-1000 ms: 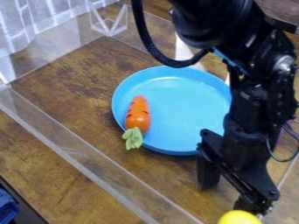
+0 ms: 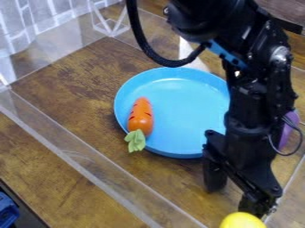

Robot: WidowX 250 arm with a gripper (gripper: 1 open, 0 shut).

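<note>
The black gripper (image 2: 242, 187) hangs low over the wooden table at the right, its fingers pointing down toward a yellow object (image 2: 244, 220) cut off by the bottom edge. The fingers look apart, with nothing seen between them. A light blue plate (image 2: 185, 107) lies in the middle, partly behind the arm. An orange toy carrot (image 2: 141, 116) with pale green leaves lies on the plate's left side.
Clear plastic walls border the work area at the left and back. A purple object (image 2: 284, 132) is partly hidden behind the arm at the right. The table (image 2: 71, 98) left of the plate is bare.
The arm and gripper have shifted slightly over the last second, a little toward the left. The plate and carrot have not moved.
</note>
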